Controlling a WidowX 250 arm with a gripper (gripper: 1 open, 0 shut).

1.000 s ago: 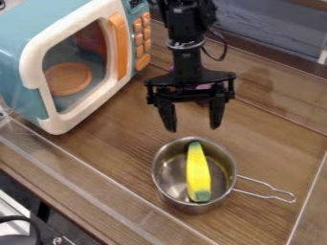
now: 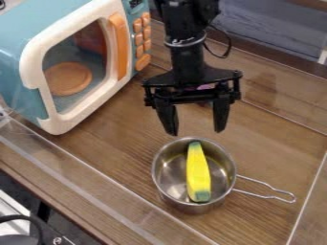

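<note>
My black gripper (image 2: pixel 193 124) hangs above the wooden counter in the upper middle, open, its two fingers apart with nothing between them. Below it a steel pan (image 2: pixel 173 182) with a wire handle pointing right holds a yellow oblong object (image 2: pixel 198 172) with a pale green end. A small purple item, partly hidden, shows behind the gripper.
A toy microwave (image 2: pixel 36 57) in teal and white, with an orange plate inside, fills the upper left. The counter (image 2: pixel 274 139) is clear to the right. A grey wall stands at the back; a white object and black cable sit at the bottom left.
My gripper has shifted very slightly over the last second. The pan and its contents are unchanged.
</note>
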